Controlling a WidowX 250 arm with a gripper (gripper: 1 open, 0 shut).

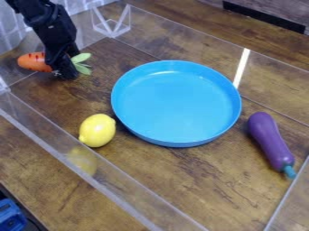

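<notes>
At the upper left, my black gripper reaches down from the top edge, shut on an orange carrot whose pale green leaves stick out to the right of the fingers. The carrot is close to the clear wall on that side; the fingers hide its middle.
A wide blue plate takes up the centre. A lemon lies below left of it, an eggplant to its right. Clear plastic walls border the wooden surface. Bare wood is free below the plate.
</notes>
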